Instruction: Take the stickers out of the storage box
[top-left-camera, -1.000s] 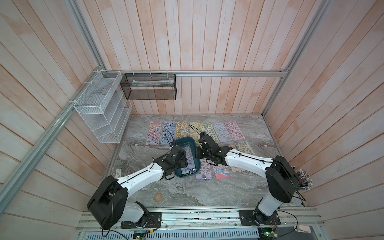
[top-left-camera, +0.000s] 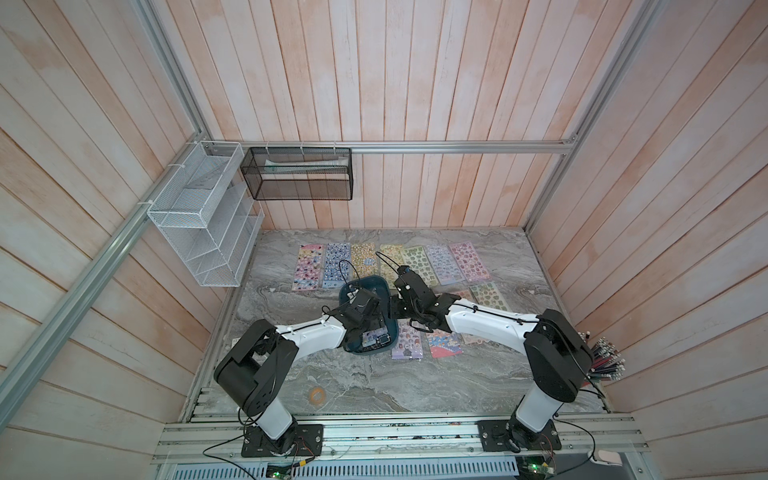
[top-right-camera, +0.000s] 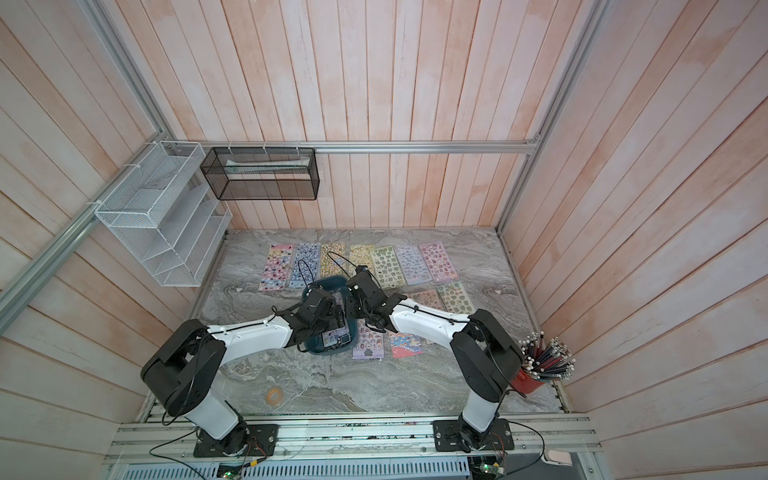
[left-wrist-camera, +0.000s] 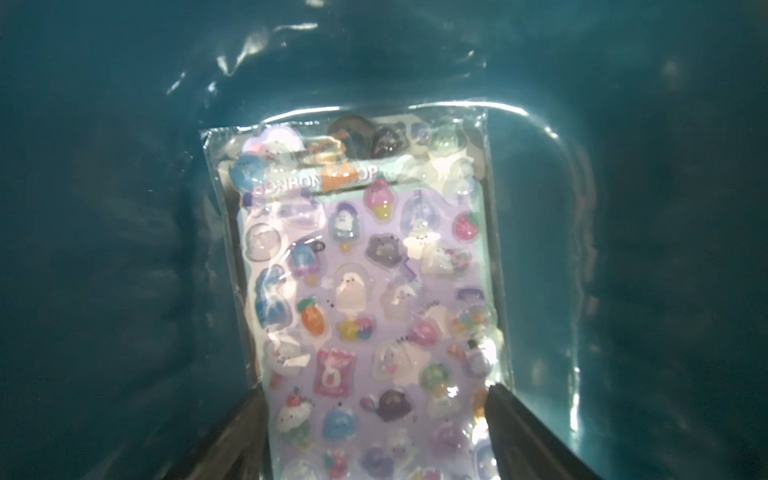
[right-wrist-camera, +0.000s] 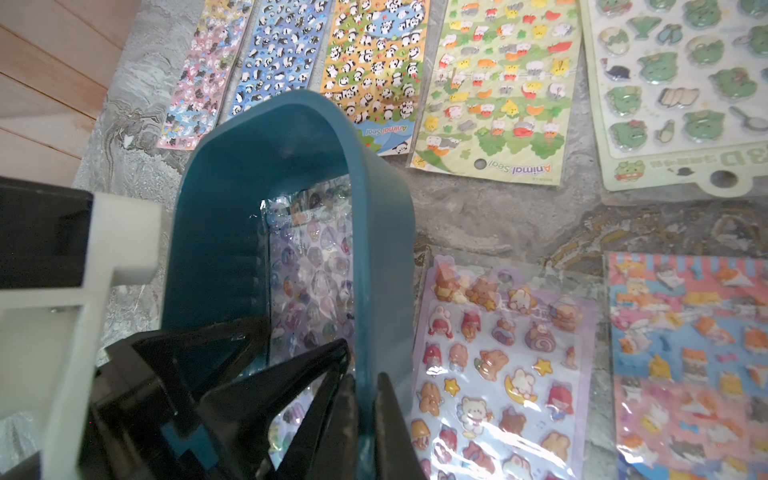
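A dark teal storage box (top-left-camera: 382, 281) stands on the marble table, with purple sticker sheets in clear sleeves (left-wrist-camera: 376, 304) lying flat on its floor. My left gripper is over the box, its fingers spread with the lower part of the sheets showing between the blurred fingertips. In the right wrist view, my right gripper is shut on the box's right side wall (right-wrist-camera: 361, 200), one finger inside and one outside. The left gripper's dark body (right-wrist-camera: 232, 384) hides part of the box interior there.
Several sticker sheets lie in a row behind the box, among them a yellow animal sheet (right-wrist-camera: 500, 96). A brown-bear sheet (right-wrist-camera: 500, 376) and a pink-blue sheet (right-wrist-camera: 692, 344) lie to the right. A tape ring (top-left-camera: 317, 395) sits in front; the front table area is mostly clear.
The left gripper has moved rightward from the box's left side to over its middle, covering more of the sheets. The right gripper and the box have shifted slightly left.
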